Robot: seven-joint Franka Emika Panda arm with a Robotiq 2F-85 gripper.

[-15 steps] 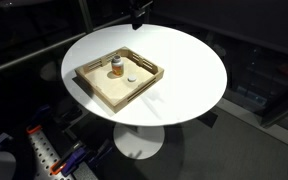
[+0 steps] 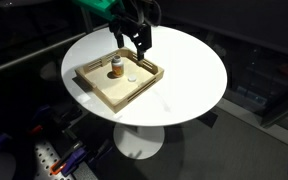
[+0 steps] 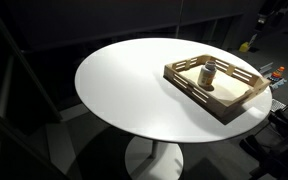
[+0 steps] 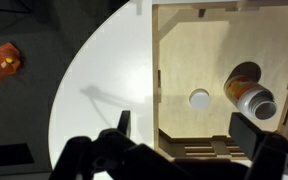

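A small white jar with an orange label (image 2: pixel 117 66) stands inside a shallow wooden crate (image 2: pixel 147 85) on the white table. In the wrist view the jar (image 4: pixel 256 100) is at the right, its mouth uncovered. A round white lid (image 4: pixel 199 98) lies flat on the crate floor beside it, to the left. My gripper (image 2: pixel 131 45) is open above the crate's back part, apart from jar and lid, with nothing between its fingers. From the wrist, the gripper shows its two dark fingers wide apart. The second exterior view shows the jar (image 3: pixel 207 75) upright; the lid is hard to make out there.
The crate's slatted walls (image 3: pixel 229 108) rise around the jar and lid. Most of the round white table (image 2: pixel 189 85) is clear. An orange object (image 4: pixel 4 63) lies on the dark floor beyond the table edge.
My gripper has come down from the top of the exterior view toward the crate, and more of the arm, with a green part, shows. Jar, lid and crate have stayed put.
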